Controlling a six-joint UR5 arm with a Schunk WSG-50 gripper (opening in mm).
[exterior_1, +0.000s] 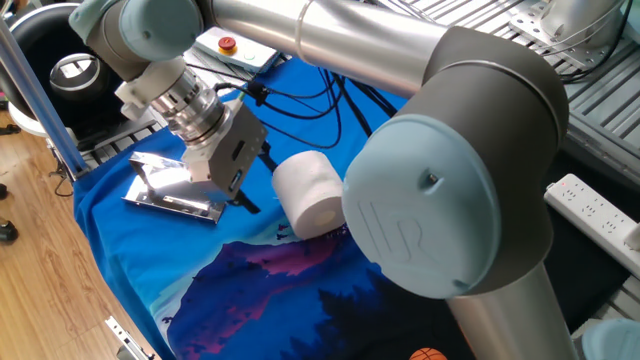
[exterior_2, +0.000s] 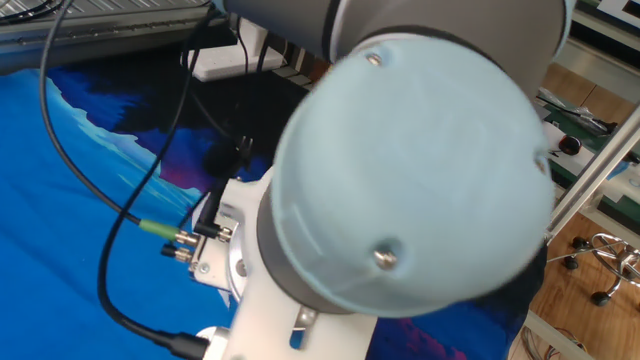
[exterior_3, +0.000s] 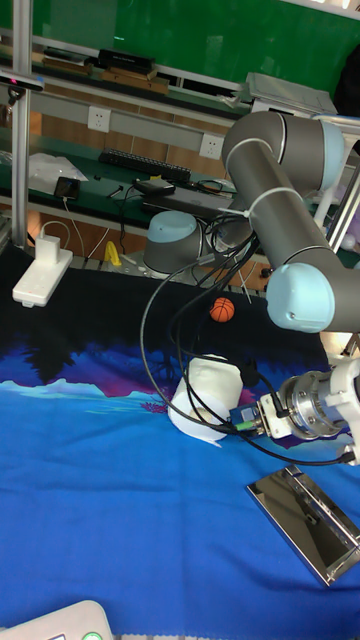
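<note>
A white paper roll (exterior_1: 308, 195) lies on its side on the blue patterned cloth (exterior_1: 300, 310). My gripper (exterior_1: 266, 190) stands open at its left in exterior view 1, fingers spread and pointing at the roll. The upper finger (exterior_1: 268, 160) is at the roll's near edge; whether it touches cannot be made out. No object shows between the fingers. In exterior view 3 the roll (exterior_3: 208, 397) sits left of the gripper, partly behind cables, and the fingertips are hard to see. The arm hides the roll in exterior view 2.
A shiny metal holder (exterior_1: 165, 197) lies on the cloth behind the gripper. A small orange ball (exterior_3: 222, 309) sits beyond the roll. Black cables (exterior_3: 174, 363) loop around the wrist and over the roll. A white power strip (exterior_3: 43, 273) lies at the far left, with bare cloth before it.
</note>
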